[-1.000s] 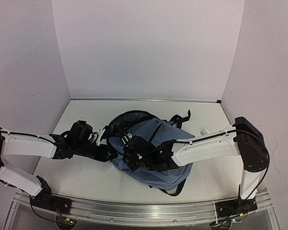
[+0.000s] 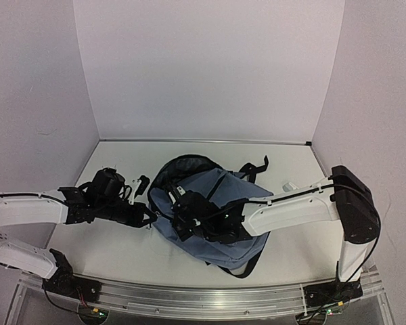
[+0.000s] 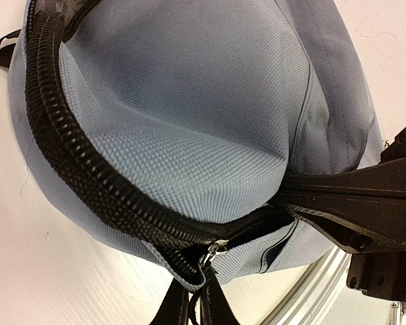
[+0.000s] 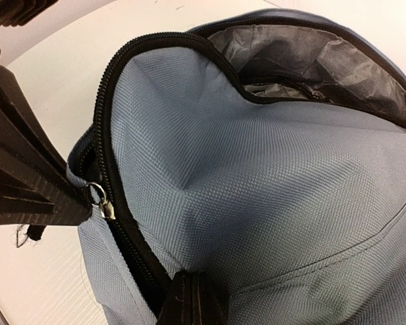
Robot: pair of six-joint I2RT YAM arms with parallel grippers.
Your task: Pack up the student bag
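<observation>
The blue-grey bag (image 2: 233, 193) lies in the middle of the table, its black-lined mouth (image 4: 298, 61) partly open. My left gripper is at the bag's left edge, shut on the dark cord of the zipper pull (image 3: 216, 248). That pull's metal slider (image 4: 107, 208) also shows in the right wrist view, beside the black zipper track. Farther along the same seam, my right gripper is shut on the bag's fabric edge, with its tips partly buried in the folds. The bag's contents cannot be seen.
A black strap (image 2: 256, 168) sticks out at the bag's back right, and another strap (image 2: 243, 272) loops out at its front. A small white object (image 2: 289, 186) is half hidden behind the right arm. Bare table (image 2: 115, 254) lies at the front left.
My left gripper has shifted a little to the left, and the bag's left edge has moved slightly with it. The right arm has moved slightly up and to the left.
</observation>
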